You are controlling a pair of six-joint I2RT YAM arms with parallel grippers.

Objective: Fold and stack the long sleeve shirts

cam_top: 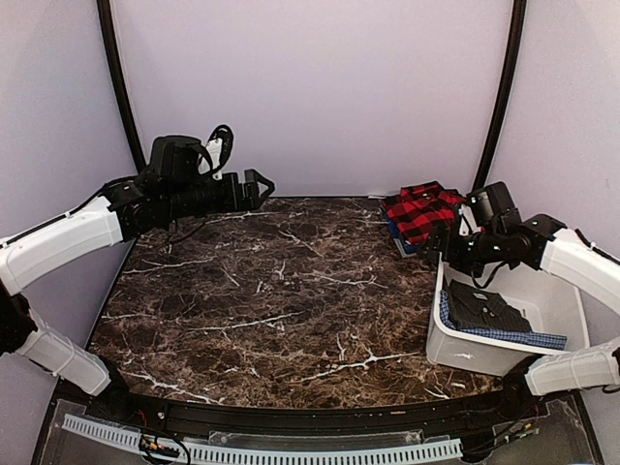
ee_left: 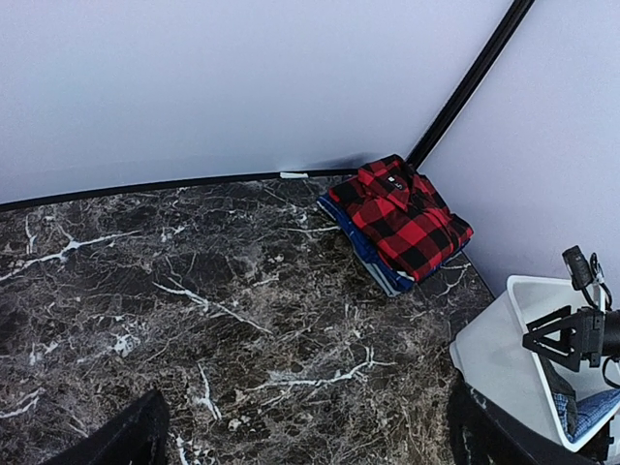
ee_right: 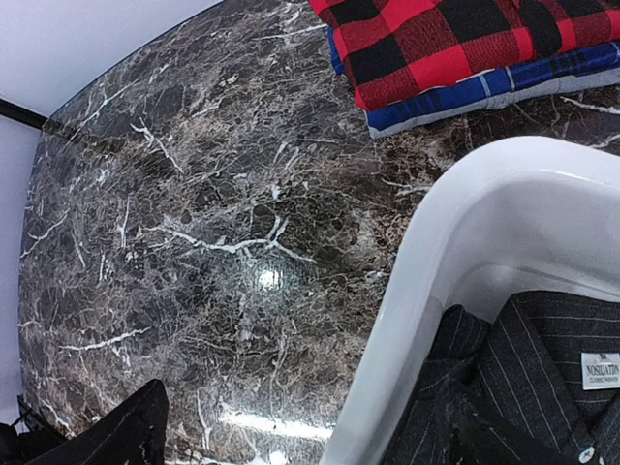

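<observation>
A stack of folded shirts (cam_top: 422,211), red-and-black check on top with blue beneath, lies at the back right of the marble table. The white bin (cam_top: 470,352) at the right holds a dark pinstriped shirt (ee_right: 528,368) and blue checked cloth (cam_top: 513,338). My left gripper (cam_top: 247,190) hangs open and empty over the back left of the table. My right gripper (cam_top: 444,237) is open above the bin's far-left rim corner, close to the stack; in the right wrist view its fingers straddle the rim, with nothing visibly held.
The middle and left of the table are bare. Pale walls with dark posts bound the back and sides. A dark edge runs along the front.
</observation>
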